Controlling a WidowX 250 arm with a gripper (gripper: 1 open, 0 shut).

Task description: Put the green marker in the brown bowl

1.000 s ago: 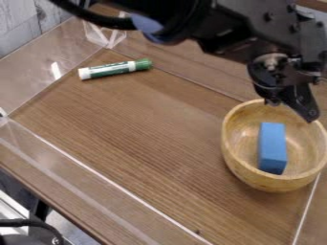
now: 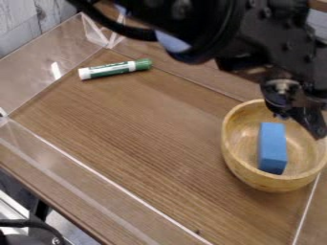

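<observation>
The green marker (image 2: 115, 69), white with green bands and a green cap, lies on the wooden table at the upper left, well away from the arm's gripper. On the right stands the brown bowl (image 2: 235, 156), with a blue block (image 2: 272, 148) inside it. My gripper (image 2: 292, 103) hangs over the far right part of the bowl, its dark fingers pointing down. The far rim is partly hidden behind it. How wide the fingers stand, and whether anything is between them, does not show clearly.
The wooden table (image 2: 134, 134) is otherwise bare across the middle and left. Clear plastic walls (image 2: 83, 189) run along its left and front edges. Black cable and metal parts (image 2: 26, 230) sit outside the lower left corner.
The arm and gripper have come lower and nearer the camera over the bowl's right side. Marker, bowl and blue block have stayed where they were.
</observation>
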